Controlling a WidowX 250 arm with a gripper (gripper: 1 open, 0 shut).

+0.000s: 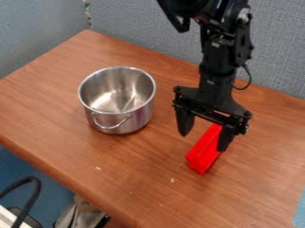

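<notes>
A red block (pixel 205 152) lies on the wooden table (pixel 119 174) at the centre right. My black gripper (pixel 204 132) is open above its upper end, one finger to the left of the block and the other over or beside it on the right. Whether the fingers touch it is not clear. A steel pot (pixel 117 99) with a wire handle stands upright to the left, apart from the gripper.
Grey padded walls line the back and left sides. Dark cables (pixel 30 200) hang at the lower left beyond the table's edge. The front and far left of the table are clear.
</notes>
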